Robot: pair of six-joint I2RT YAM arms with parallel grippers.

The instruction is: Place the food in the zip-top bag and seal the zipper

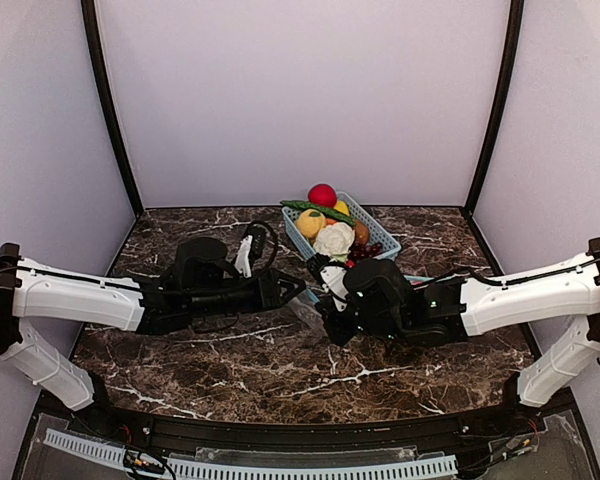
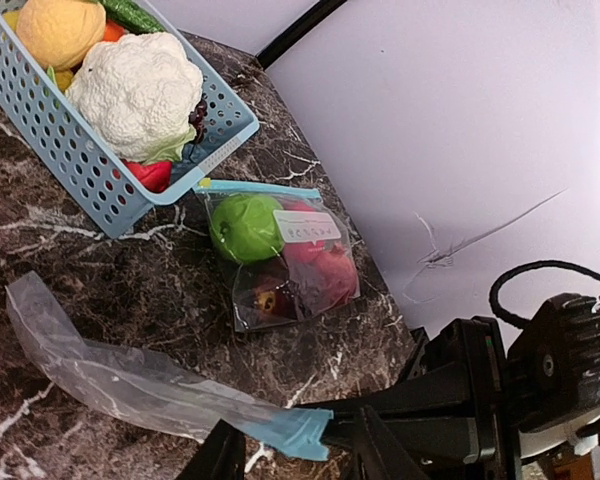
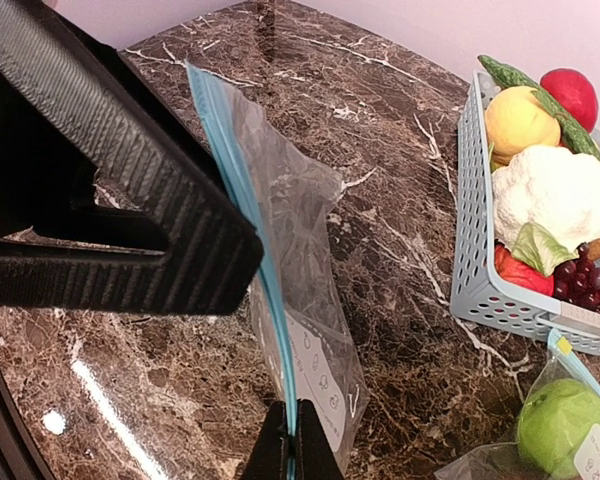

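Note:
An empty zip top bag (image 3: pixel 310 350) with a blue zipper hangs from my right gripper, which is shut on the zipper strip. My left gripper is part open at the bag's upper end; in the right wrist view its black fingers (image 3: pixel 180 230) are beside the blue zipper (image 3: pixel 220 130). Whether they touch it is unclear. A filled bag (image 2: pixel 280 260) with a green round fruit and red items lies on the table.
A blue basket (image 2: pixel 110 205) of produce, including cauliflower (image 2: pixel 130 95), a cucumber and grapes, stands at the back centre, beside the filled bag. The marble table (image 1: pixel 170 370) is clear at the front left.

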